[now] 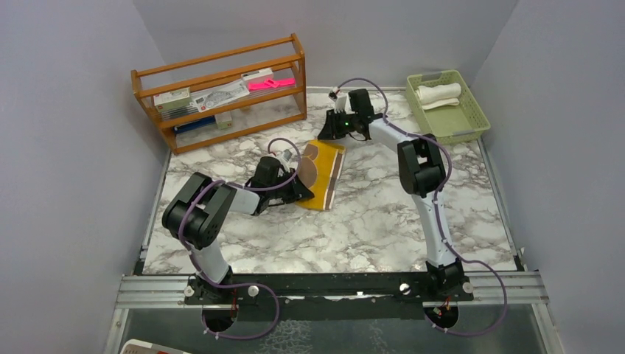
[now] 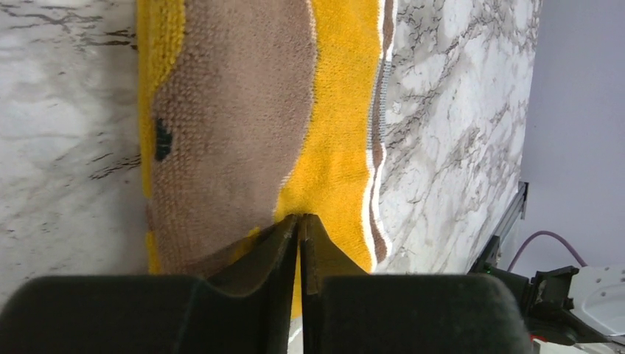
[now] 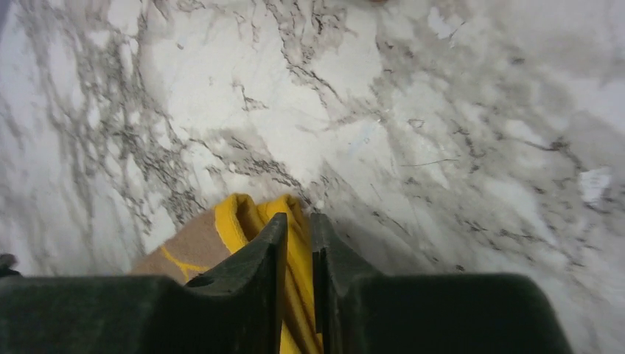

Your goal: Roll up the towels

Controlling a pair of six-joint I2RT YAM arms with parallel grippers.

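The towel (image 1: 318, 174) lies in a long narrow shape on the marble table, yellow with brown patches and a striped right edge. My left gripper (image 1: 306, 195) is at its near end. In the left wrist view, the fingers (image 2: 259, 276) press close together onto the yellow cloth (image 2: 335, 195), and whether any is pinched is hidden. At the far end is my right gripper (image 1: 322, 136). Its fingers (image 3: 247, 276) have a narrow gap, where folded yellow edges (image 3: 284, 206) of the towel show; a firm hold cannot be made out.
A wooden rack (image 1: 221, 88) with boxes stands at the back left. The green basket (image 1: 472, 122) at the back right holds a rolled white towel (image 1: 438, 94). Bare marble (image 1: 368, 228) lies in front and to the right.
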